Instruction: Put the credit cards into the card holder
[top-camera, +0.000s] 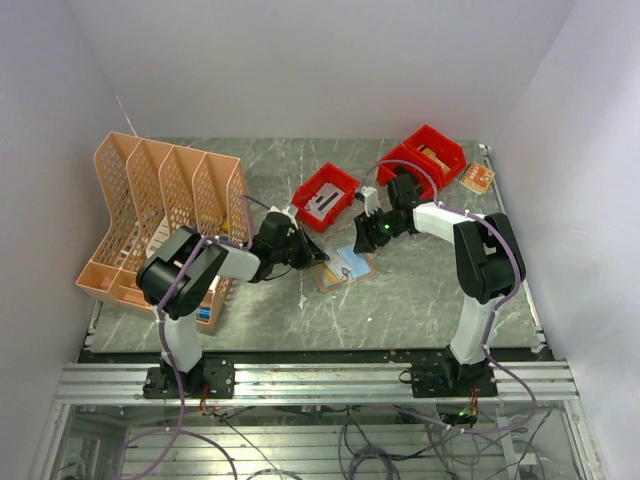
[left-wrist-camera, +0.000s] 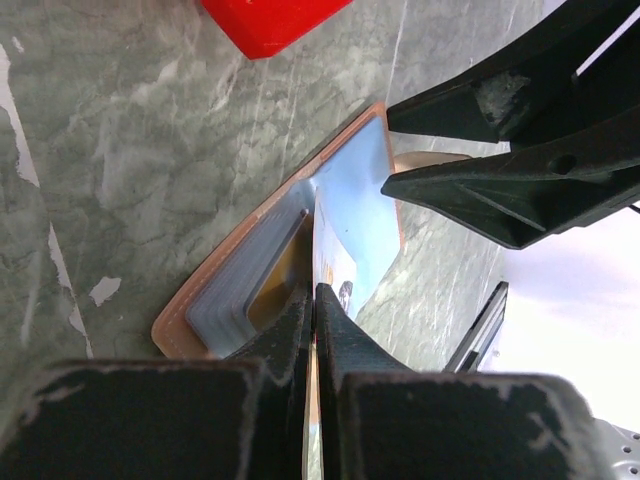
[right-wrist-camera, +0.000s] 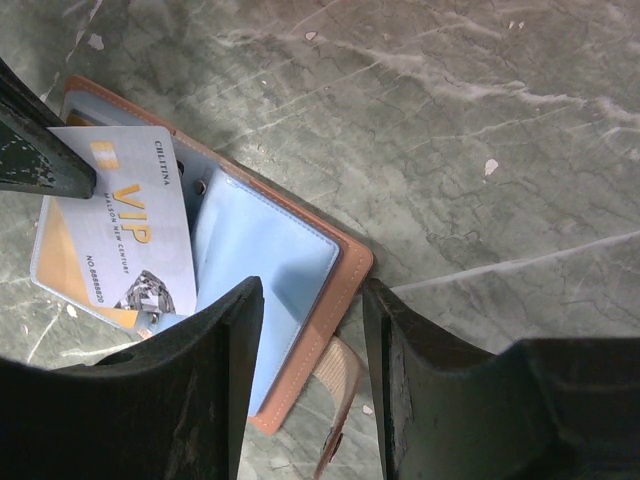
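Observation:
The card holder (right-wrist-camera: 270, 265), blue inside with a brown edge, lies unfolded on the grey table. My left gripper is shut on a white VIP card (right-wrist-camera: 125, 215) over the holder's left half. In the right wrist view the card's lower end reaches the middle fold; whether it is in a slot I cannot tell. Under it shows an orange card or panel (right-wrist-camera: 62, 255). At the holder's right edge my right gripper stands open, one finger (right-wrist-camera: 245, 310) over the blue half and the other past the edge, nothing gripped.
Behind the holder stands a red bin (top-camera: 325, 197) with pale items in it. More red bins (top-camera: 432, 155) are at the back right, beside an orange box (top-camera: 477, 178). A tan rack (top-camera: 170, 185) fills the left. The front table is clear.

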